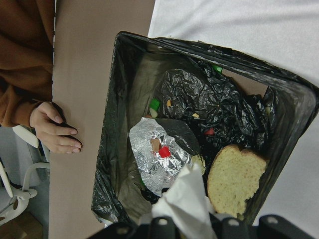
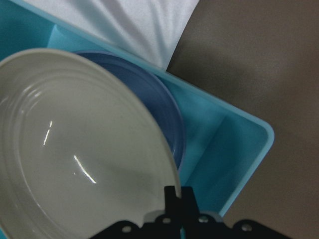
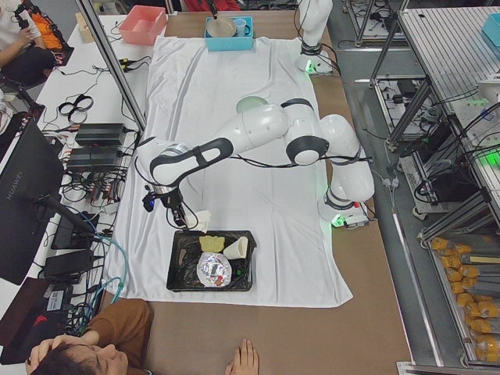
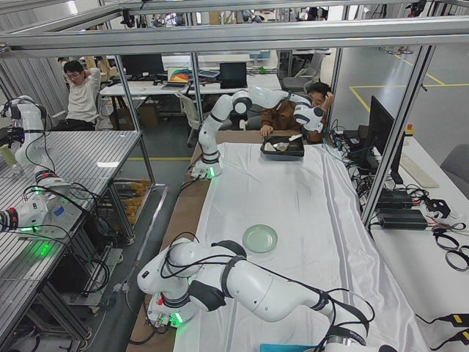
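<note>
My left gripper (image 3: 180,213) is shut on a white tissue (image 1: 182,201), just above a black-lined bin (image 3: 180,262) holding a foil piece (image 1: 154,149), a slice of bread (image 1: 234,179), a white cup-like item (image 3: 237,248) and small scraps. At the far end, my right gripper has its fingertips on the rim of a cream plate (image 2: 79,149), shut on it, over a blue plate (image 2: 167,119) in a turquoise tub (image 2: 239,149).
A green plate (image 4: 259,238) sits on the white cloth (image 4: 293,198). A person's hand (image 1: 55,129) rests on the brown table edge (image 1: 75,189) near the bin. A pink tub (image 3: 142,23) stands on the side desk.
</note>
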